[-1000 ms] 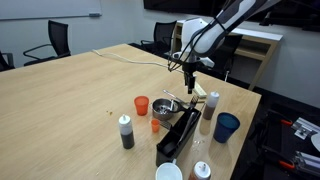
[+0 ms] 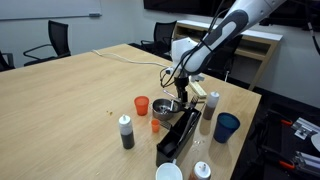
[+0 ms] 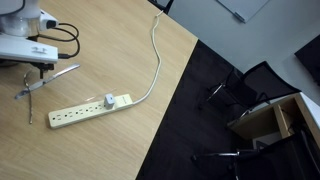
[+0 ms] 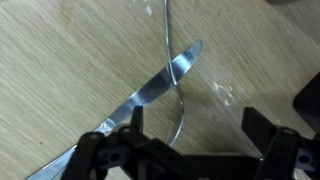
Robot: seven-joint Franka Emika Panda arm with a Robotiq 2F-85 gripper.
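Note:
My gripper stands open above the table, its two fingertips well apart and nothing held between them. A shiny knife [image 4: 157, 87] lies diagonally on the wood, its rounded tip pointing up and right. Across it runs a thin curved metal utensil [image 4: 169, 45], whose lower end drops out of sight behind the gripper. In the second exterior view the knife [image 3: 57, 77] and the thin utensil [image 3: 29, 100] show below the white arm [image 3: 25, 45] at the left. From the first exterior view, the arm [image 2: 184, 54] hangs just behind the metal pot.
A cream power strip [image 3: 82, 113] with a plug lies near the knife. Nearer the first camera are a metal pot [image 2: 162, 113], red cup [image 2: 141, 105], black box [image 2: 170, 149], blue cup [image 2: 227, 126] and several bottles. The table's left side is otherwise clear.
In the first exterior view, the arm has moved left and slightly lower, toward the pot. The objects on the table look unmoved.

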